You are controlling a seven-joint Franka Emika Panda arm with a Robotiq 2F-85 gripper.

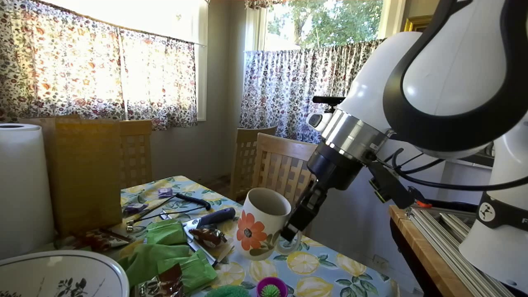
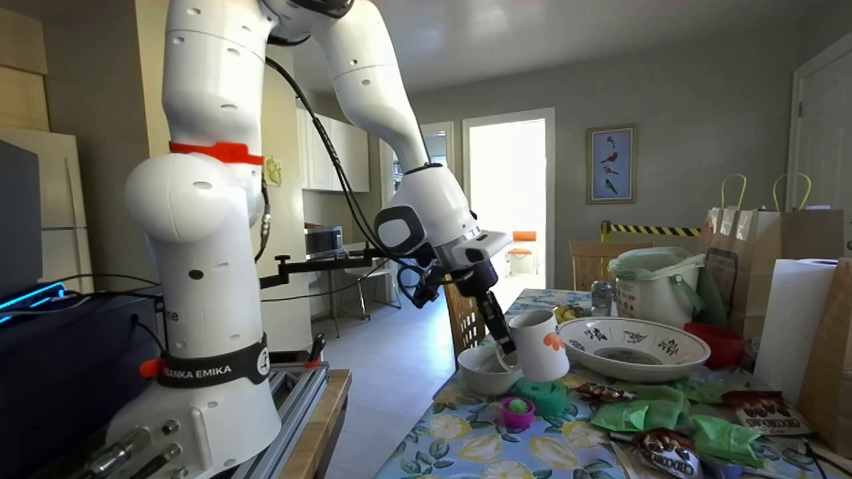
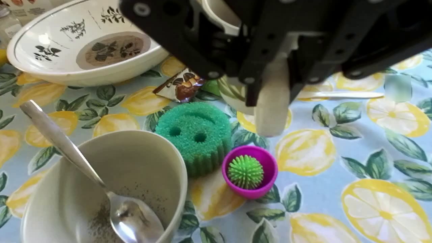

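A white mug point(image 1: 262, 222) with an orange flower hangs above the table, tilted a little, its handle pinched in my gripper point(image 1: 289, 233). In exterior view 2 the same mug point(image 2: 540, 346) is off the cloth, beyond the purple cup, with my gripper point(image 2: 508, 348) at its left side. Looking down from the wrist, my shut gripper has the pale handle point(image 3: 274, 101) between its fingers. Most of the mug's body is hidden behind the fingers there. Whether anything is inside the mug cannot be seen.
Below are a white bowl point(image 3: 133, 150) holding a spoon point(image 3: 71, 147), a green sponge point(image 3: 198, 125) and a purple cup point(image 3: 265, 188) with a spiky green ball. A large patterned bowl point(image 2: 639, 367), wrappers point(image 1: 170, 262) and a knife point(image 1: 218, 216) lie farther along. Bare cloth shows near the table's corner.
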